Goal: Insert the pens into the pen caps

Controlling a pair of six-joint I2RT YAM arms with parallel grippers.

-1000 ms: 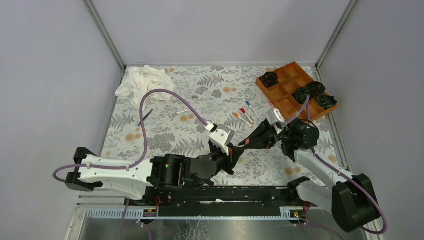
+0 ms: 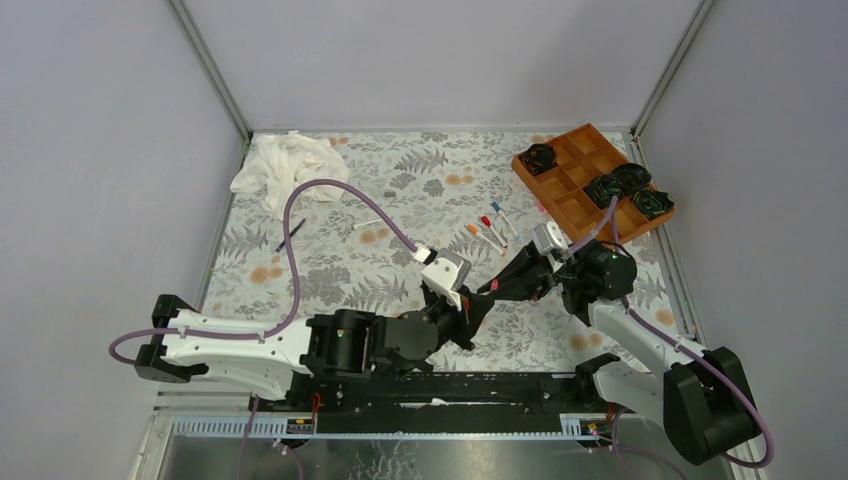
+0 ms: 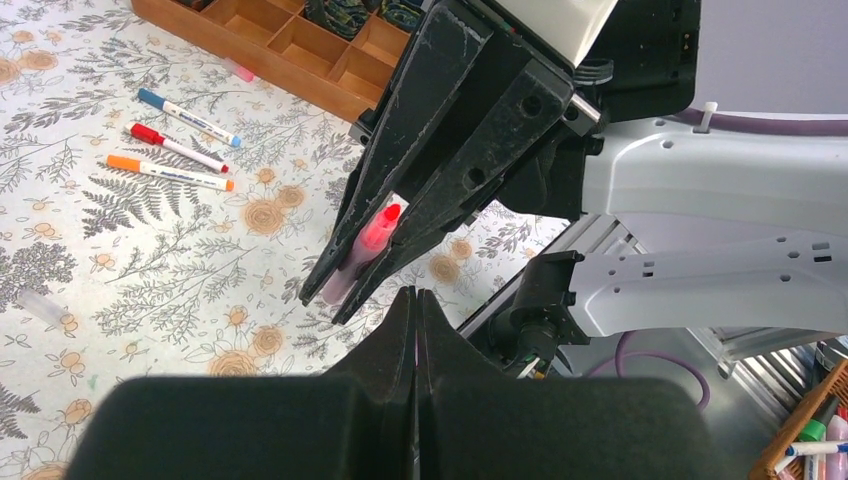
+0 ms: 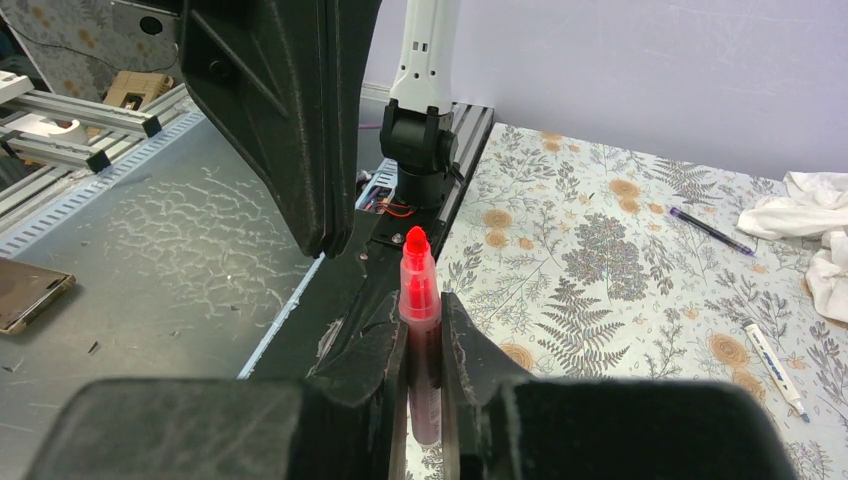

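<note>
A pink pen with no cap stands between the fingers of my right gripper, seen in the left wrist view close above my left gripper. My left gripper is shut, with a small sliver of pink behind its tips. On the cloth lie orange [image 3: 170, 172], red [image 3: 176, 146] and blue [image 3: 188, 116] pens, a white pen [image 4: 772, 365], a dark pen [image 4: 710, 229] and a clear cap [image 3: 42, 308].
A wooden compartment tray [image 2: 565, 190] with dark bundles sits at the back right. A white cloth [image 2: 285, 165] lies at the back left. The middle of the table is fairly open.
The two grippers have shifted very slightly in the top view; the objects on the table are unchanged.
</note>
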